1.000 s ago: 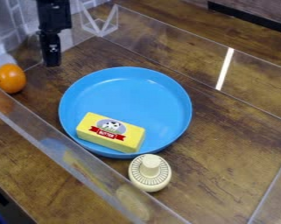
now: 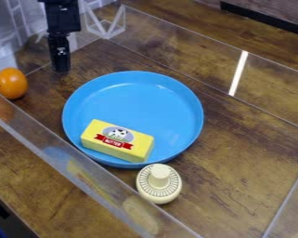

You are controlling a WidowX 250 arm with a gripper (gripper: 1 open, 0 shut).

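The black gripper [image 2: 60, 58] hangs at the upper left, low near the wooden surface behind an orange fruit [image 2: 10, 83]; whether its fingers are apart is hard to tell at this size. A blue plate [image 2: 151, 102] lies in the middle, with a yellow butter box [image 2: 115, 139] on its front left part.
A cream cylindrical object with a knob [image 2: 159, 185] stands in front of the plate. A clear rail [image 2: 71, 165] crosses the lower left. The wooden surface [image 2: 251, 130] is free to the right and behind the plate.
The gripper has moved slightly right. The plate, box and fruit have not moved.
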